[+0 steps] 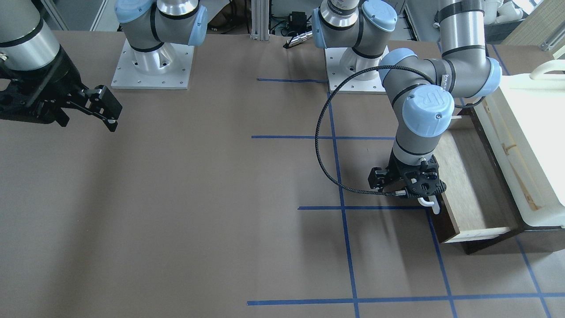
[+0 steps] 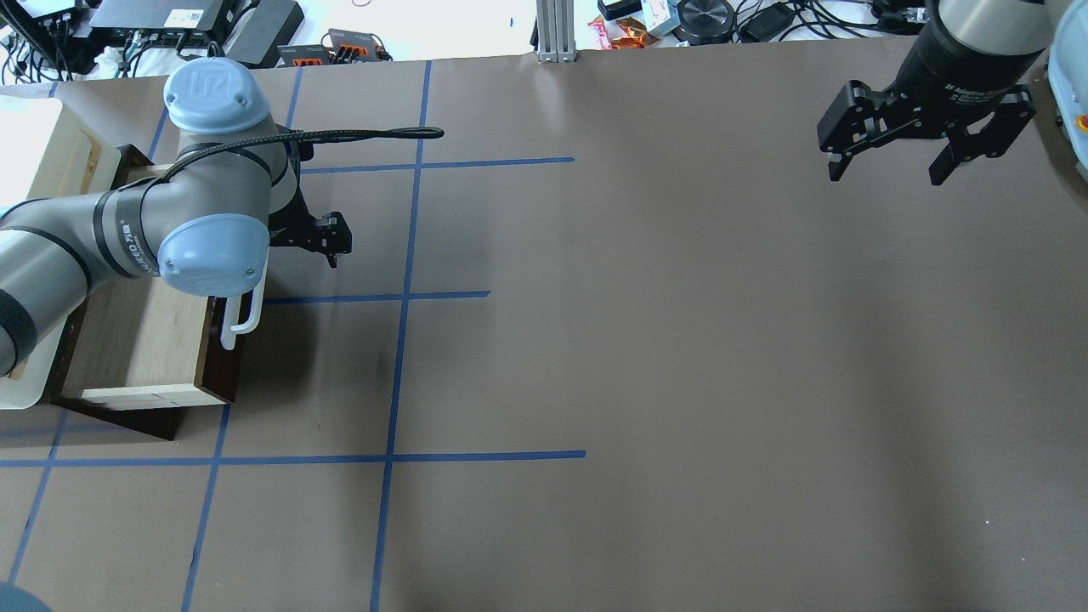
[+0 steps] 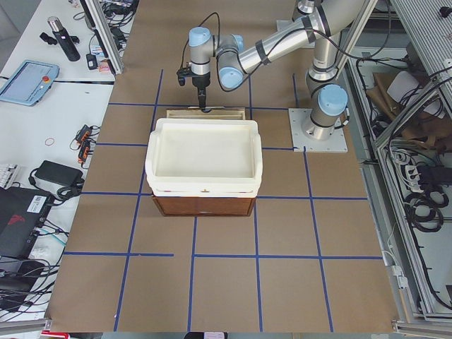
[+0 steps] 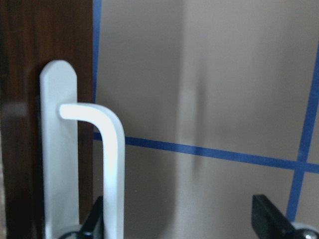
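Observation:
A wooden drawer (image 2: 143, 337) with a dark front stands pulled out from a box topped by a white tray (image 3: 203, 159). My gripper (image 1: 405, 183) is down at the drawer's white handle (image 4: 113, 169). In the left wrist view the fingers sit low in the frame, one at the handle bar, the other (image 4: 271, 219) well to the right over bare table, so the gripper is open. Whether the left finger touches the bar I cannot tell. In the top view the arm hides part of the handle and drawer.
A second black gripper (image 2: 918, 133) hangs over the other side of the table, open, apart from the drawer. The middle of the taped table (image 1: 212, 185) is clear.

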